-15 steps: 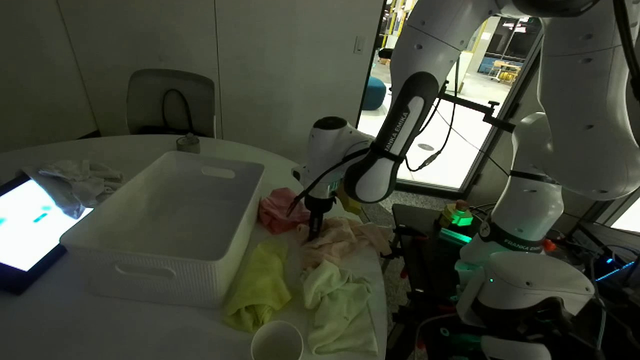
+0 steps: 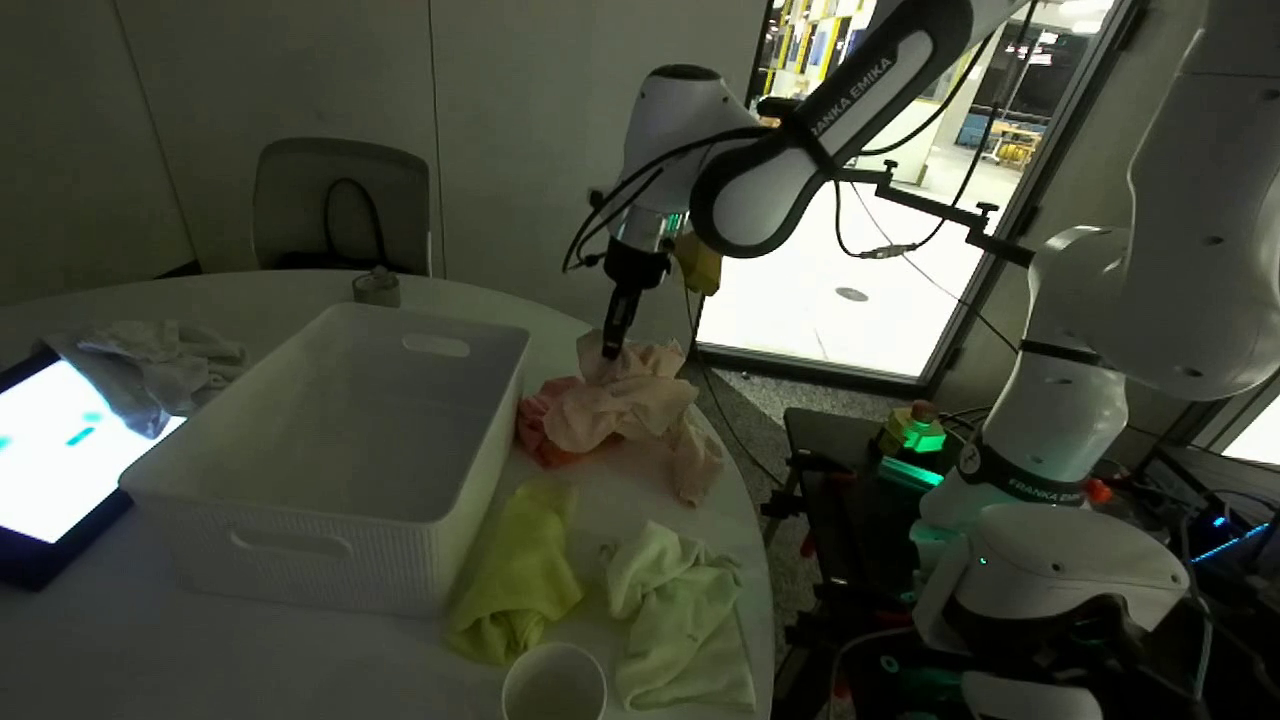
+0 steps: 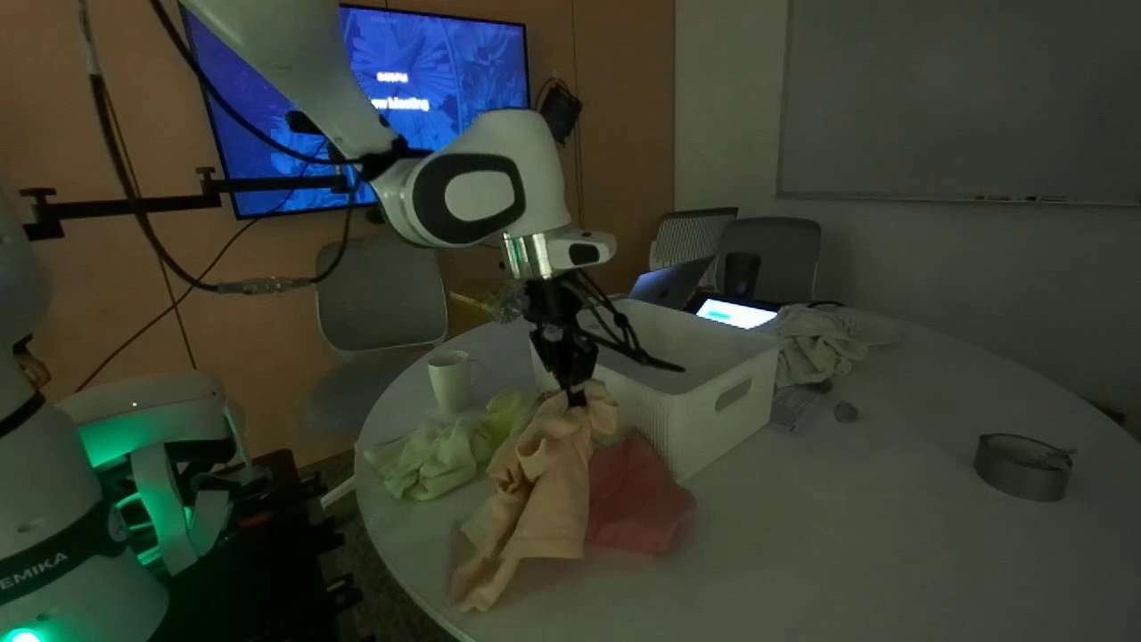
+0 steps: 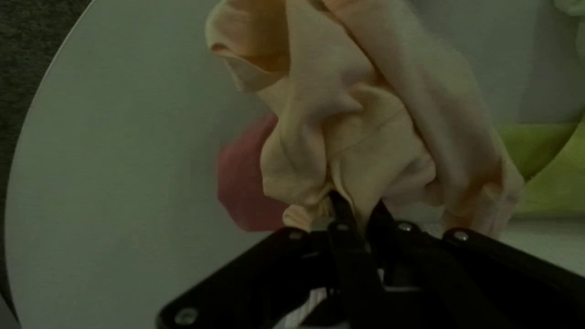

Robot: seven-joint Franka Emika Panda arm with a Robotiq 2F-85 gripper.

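A crumpled peach cloth (image 3: 551, 481) hangs from my gripper (image 2: 613, 350), which is shut on its upper part. Its folds droop down toward the table in exterior view 2. In the wrist view the peach cloth (image 4: 351, 115) spreads out from between the dark fingers. Behind and partly under it lies a red-pink cloth (image 3: 638, 501). A yellow-green cloth (image 2: 524, 574) rests against the side of the white bin (image 2: 324, 576), and a pale green cloth (image 2: 678, 618) lies near the table edge. The bin's visible inside looks empty.
A white cup (image 2: 554, 686) stands at the near edge by the green cloths. Beyond the bin are a lit tablet (image 2: 72, 450) and a greyish cloth (image 3: 818, 342). A roll of tape (image 3: 1023, 467) sits on otherwise bare table.
My gripper has risen and moved away from exterior view 1, lifting the peach cloth off its earlier spot. The cloth now hangs in front of the red-pink cloth. The bin and green cloths are unmoved.
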